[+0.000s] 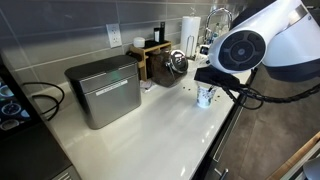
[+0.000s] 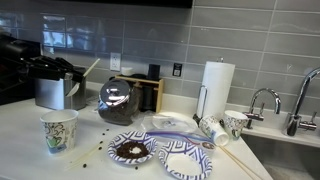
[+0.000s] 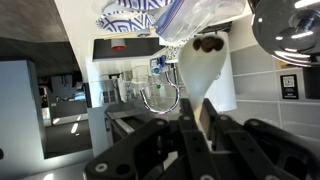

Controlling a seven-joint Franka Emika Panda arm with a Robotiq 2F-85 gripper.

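In the wrist view my gripper is shut on a white spoon (image 3: 200, 75), whose tip carries dark brown matter. A patterned paper cup (image 2: 60, 130) stands upright on the counter at the left of exterior view 2. The dark gripper shows above it, in front of the silver box. In exterior view 1 the same cup (image 1: 205, 95) sits below the end of my arm, partly covered by it. One plate (image 2: 114, 147) holds dark grounds with a white bit among them; a second plate (image 2: 204, 163) bears something white.
Behind the plates are a dark glass jar (image 2: 119, 101), a clear bag (image 2: 170, 123) and a paper towel roll (image 2: 216, 88). Two more cups, one a tilted cup (image 2: 212, 130), lie by the sink. A silver box (image 1: 105, 90) stands against the wall; in exterior view 1 the near counter (image 1: 140, 140) is bare.
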